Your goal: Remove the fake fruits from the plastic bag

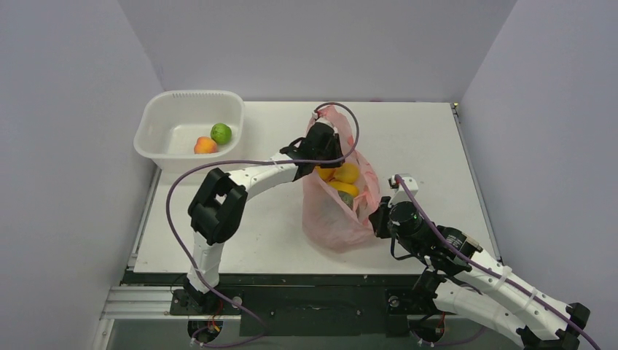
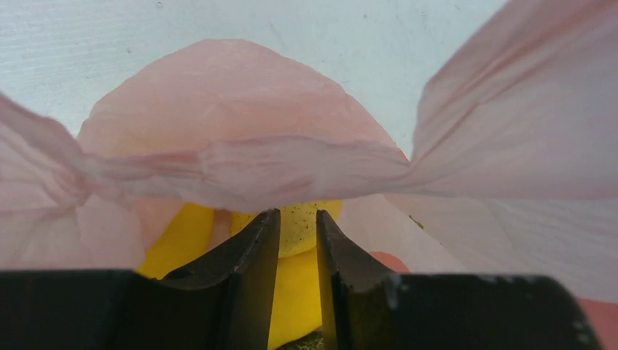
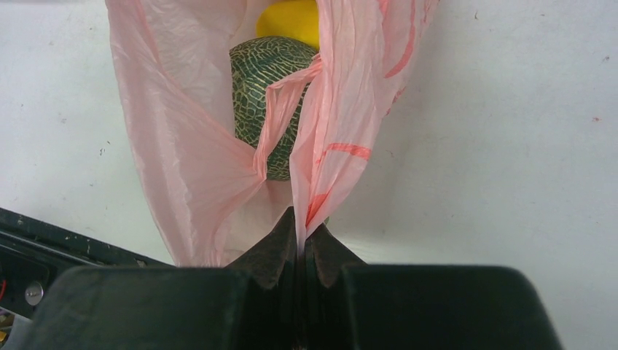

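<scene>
The pink plastic bag (image 1: 329,222) lies open on the table. Inside are a yellow speckled fruit (image 2: 299,226), a smooth yellow fruit (image 1: 344,188) and a dark green netted melon (image 3: 262,80). My left gripper is at the bag's mouth, its fingers a small gap apart. Yellow fruit shows through that gap; whether anything is gripped is unclear. A band of bag film stretches across the left wrist view, above the fingertips. My right gripper is shut on the bag's gathered edge at the near right.
At the far left stands a white bin (image 1: 171,142) holding an orange-red fruit (image 1: 205,145) and a green fruit (image 1: 221,133). Bare table (image 1: 419,135) lies right of the bag. A purple cable (image 1: 218,166) loops over the left arm.
</scene>
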